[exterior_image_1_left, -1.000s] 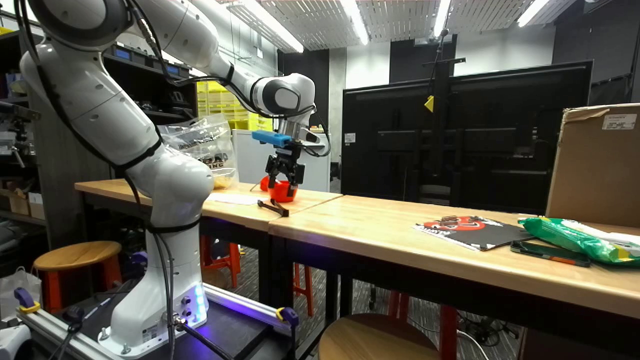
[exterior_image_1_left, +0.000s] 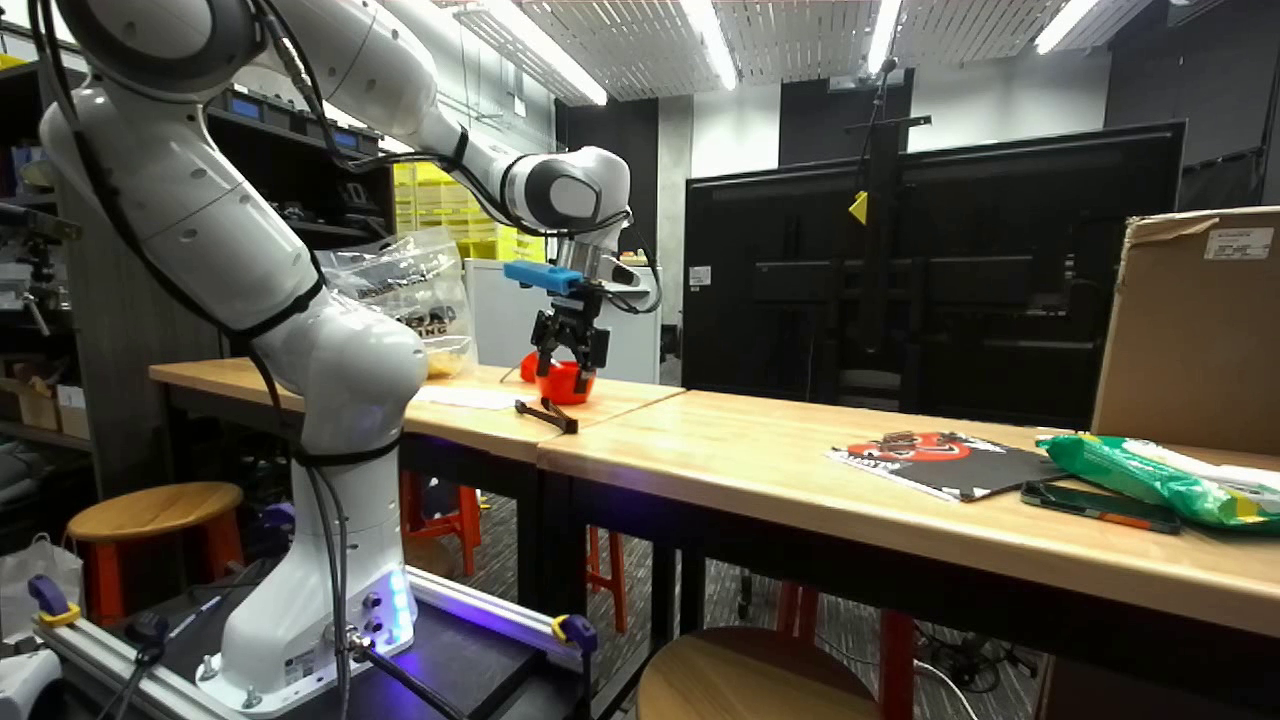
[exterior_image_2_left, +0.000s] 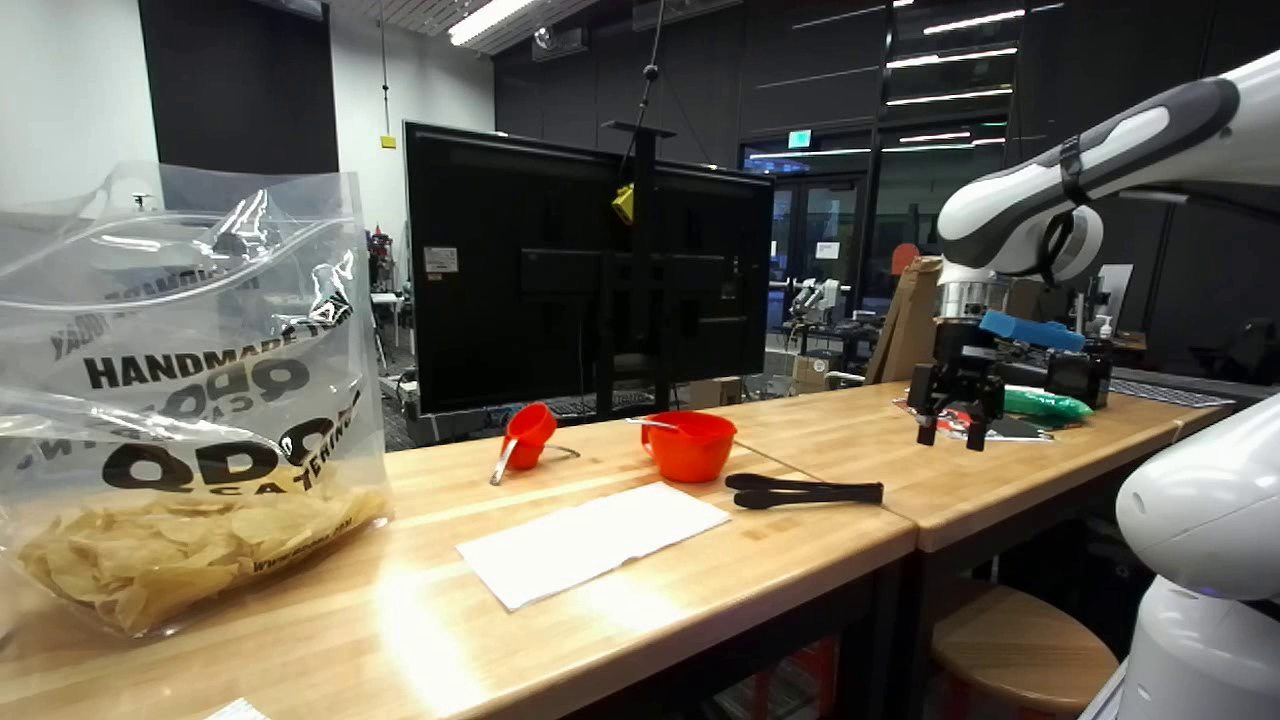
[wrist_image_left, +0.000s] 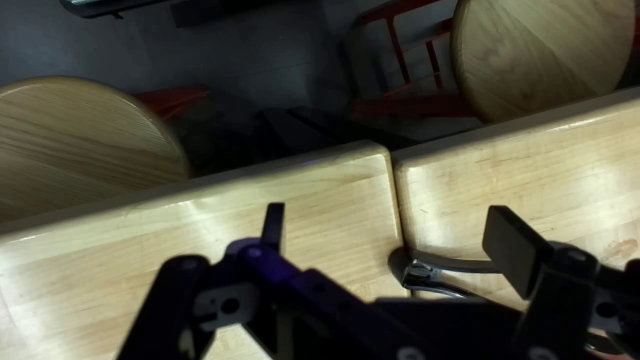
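Note:
My gripper (exterior_image_1_left: 565, 373) hangs pointing down above the tabletop, open, with nothing between its fingers. Its two fingertips stand well apart in the wrist view. Black tongs (exterior_image_2_left: 801, 491) lie on the wood by the seam between the tables; in the wrist view the hinge end of the tongs (wrist_image_left: 414, 270) shows below the gap, and one finger hides part of them. A red bowl (exterior_image_2_left: 692, 450) with a handle stands behind the tongs. To its left a red measuring cup (exterior_image_2_left: 528, 434) lies tipped over. White paper (exterior_image_2_left: 590, 542) lies flat in front of them.
A clear bag of chips (exterior_image_2_left: 192, 480) stands at the table's far left. The other table holds a dark printed sheet (exterior_image_1_left: 960, 466), a dark phone-like object (exterior_image_1_left: 1098, 505), a green package (exterior_image_1_left: 1140, 478) and a cardboard box (exterior_image_1_left: 1200, 324). Bare wood lies between.

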